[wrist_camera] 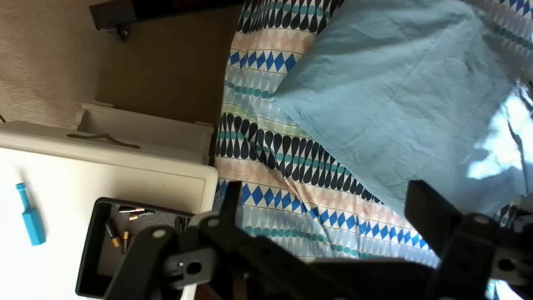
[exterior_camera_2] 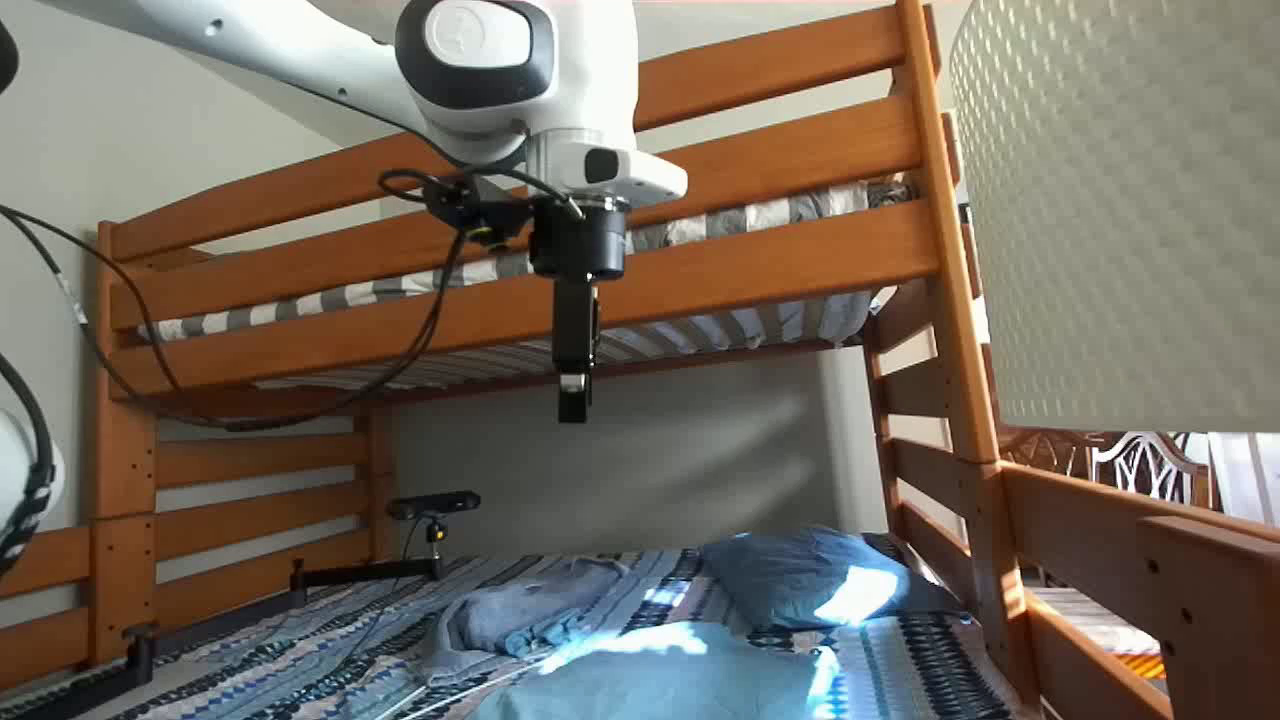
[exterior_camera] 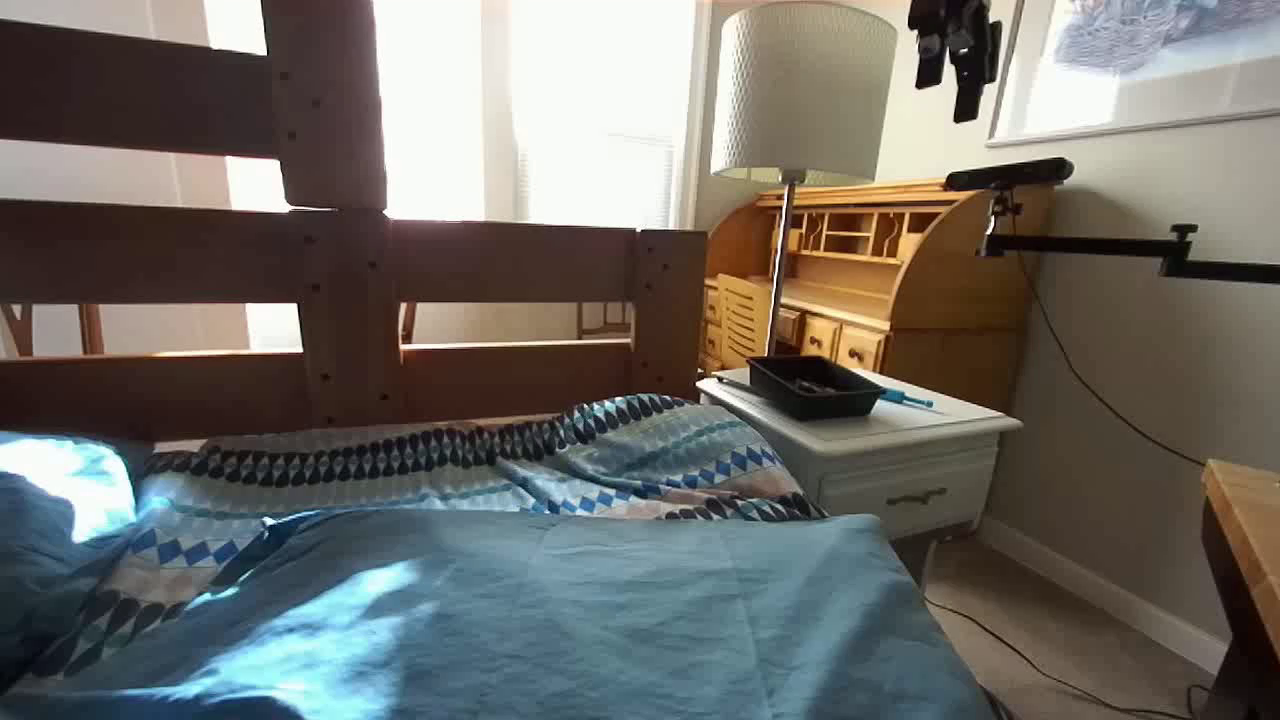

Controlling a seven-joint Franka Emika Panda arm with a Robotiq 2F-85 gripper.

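Note:
My gripper is open, its two black fingers wide apart with nothing between them. It hangs in the air, pointing down, high above the bed; exterior view 1 shows the gripper (exterior_camera: 948, 90) at the top right, and exterior view 2 has it (exterior_camera_2: 573, 414) side-on. Beneath it in the wrist view spreads a plain blue cloth (wrist_camera: 389, 100) on the patterned bedding (wrist_camera: 310, 165). To the left, a black tray (wrist_camera: 87, 255) holds several small battery-like items and is partly hidden by the gripper. A blue brush-like tool (wrist_camera: 33, 225) lies farther left.
Tray and tool rest on a white nightstand (exterior_camera: 864, 438) beside the bed. A lamp (exterior_camera: 804, 90) stands behind it, near a wooden roll-top desk (exterior_camera: 960, 270). Bunk-bed rails (exterior_camera_2: 768, 270) run across behind the arm. A camera on a bracket (exterior_camera: 1008, 175) juts from the right.

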